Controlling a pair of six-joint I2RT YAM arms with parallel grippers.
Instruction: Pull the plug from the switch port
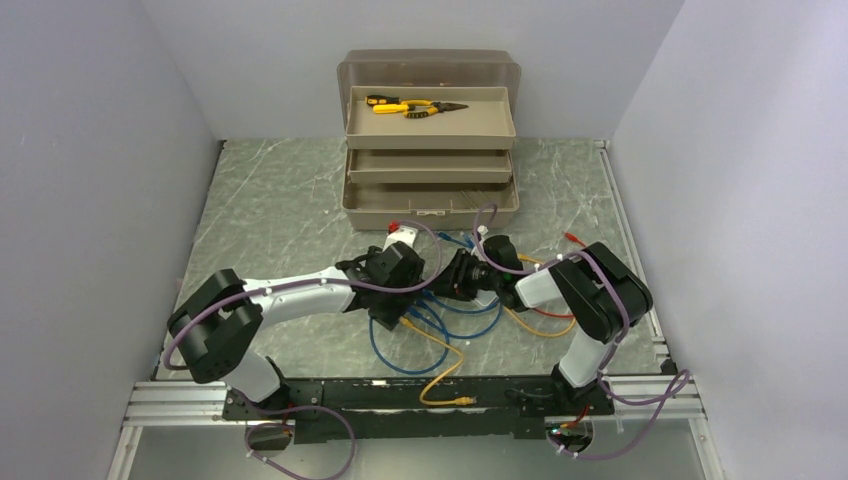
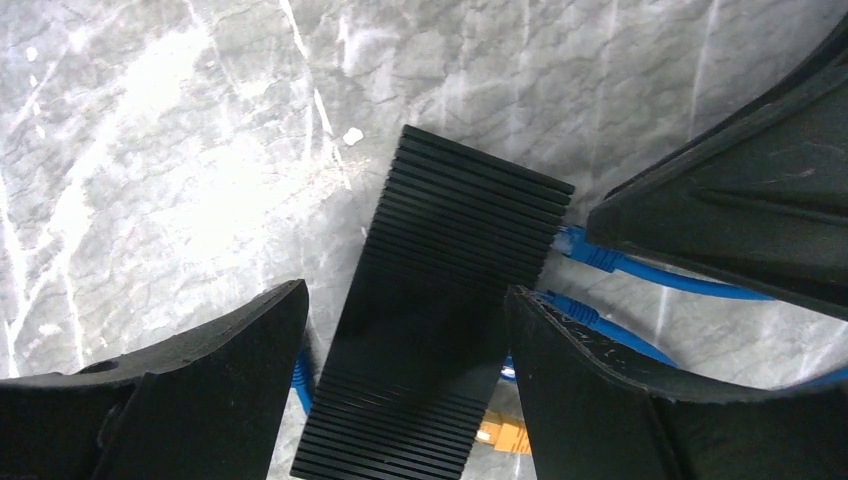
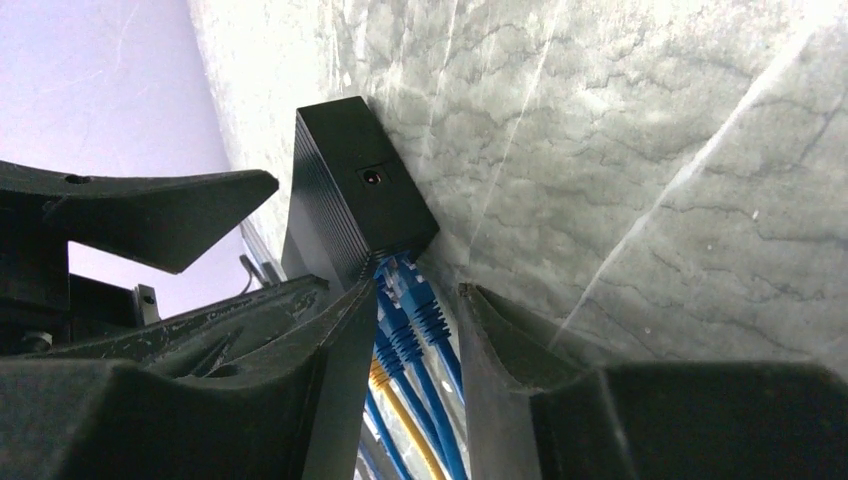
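Observation:
The black ribbed switch (image 2: 430, 300) lies on the grey marble table, with blue plugs (image 2: 590, 250) along its right side and a yellow plug (image 2: 505, 434) lower down. My left gripper hangs over the switch, fingers apart, with the switch visible between them. In the right wrist view my right gripper is open at the switch's end, its fingertips either side of a blue plug (image 3: 420, 305) that sits at the switch body (image 3: 372, 190). A dark finger of my right gripper reaches into the left wrist view from the right.
A beige toolbox (image 1: 429, 215) with pliers and screwdrivers stands at the back. Blue, yellow and red cables spread over the table in front and to the right. The table's left part is clear. Walls bound both sides.

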